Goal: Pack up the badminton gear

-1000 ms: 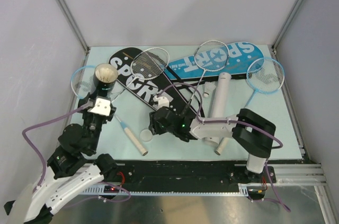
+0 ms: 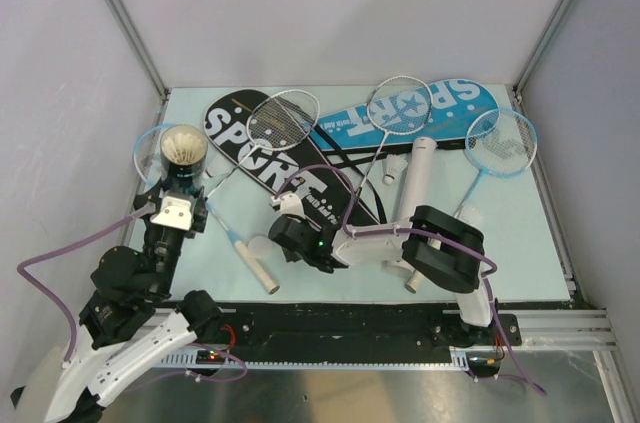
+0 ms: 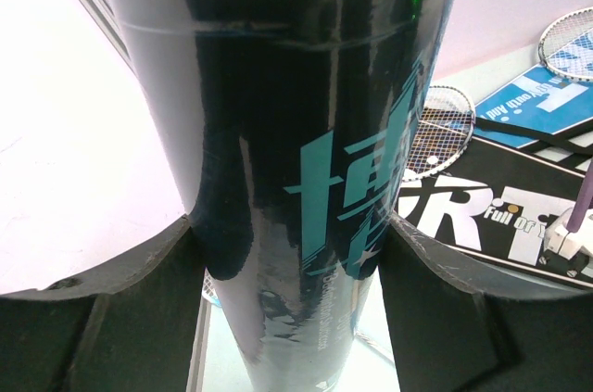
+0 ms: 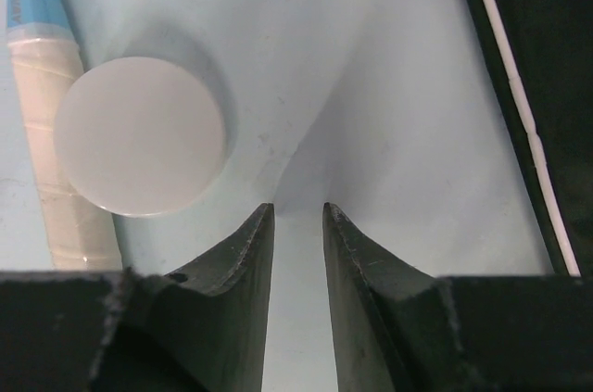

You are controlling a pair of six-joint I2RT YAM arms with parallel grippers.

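Observation:
In my left gripper stands a dark shuttlecock tube with teal characters, gripped between both fingers. From the top view, this tube is upright, its open mouth showing pale shuttlecocks. My right gripper is low over the table, slightly open, with bare surface visible in the narrow gap between its fingers. A round white lid is left of them, apart from them and overlapping a racket's handle. Whether it leans on the handle or lies flat, I cannot tell.
A black SPORT bag and a blue one lie at the back, with rackets across them. A white tube and loose shuttlecocks are right of centre. Another racket lies far right.
The left arm shifted slightly left with the tube. The right arm moved left; the lid, beside it before, now shows left of its first place, against the handle.

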